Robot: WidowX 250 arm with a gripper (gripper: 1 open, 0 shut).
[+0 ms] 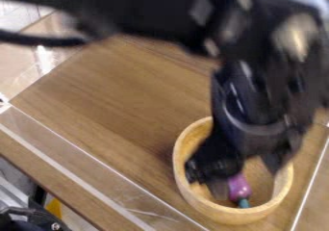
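Note:
My gripper (244, 143), dark and blurred, hangs low over the yellow bowl (193, 196) at the lower right, its lower parts reaching inside the rim. A purple object with a teal tip (238, 189) lies in the bowl, mostly hidden behind the gripper. The fingertips are too blurred to show what lies between them.
The wooden table (90, 100) is bare left of the bowl. Pale tape lines run along its lower left. The dark arm covers the top of the view.

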